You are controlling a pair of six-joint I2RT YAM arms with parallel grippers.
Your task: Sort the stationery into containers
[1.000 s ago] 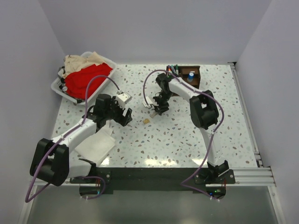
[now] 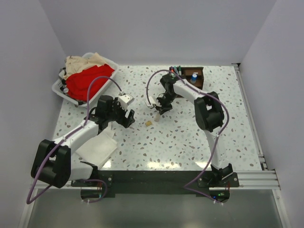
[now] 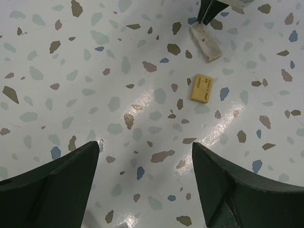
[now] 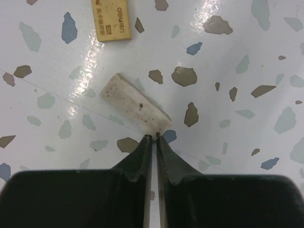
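Note:
A white speckled eraser [image 4: 133,104] lies on the table, its near end at the fingertips of my right gripper, which are close together; whether they grip it is unclear. A yellow eraser [image 3: 202,89] lies beside it, nearer my left arm. My left gripper stands open above bare table, nothing between its fingers. A dark organizer box [image 2: 199,76] with pens and a blue item is at the back, partly hidden by the right arm.
A white basket [image 2: 59,90] with red and beige cloths sits at the back left. White sheets [image 2: 97,151] lie at the front left. The table's front centre and right side are mostly clear.
My right gripper has shifted slightly up and back from the white eraser, more of which now shows in the top view. The left arm looks still.

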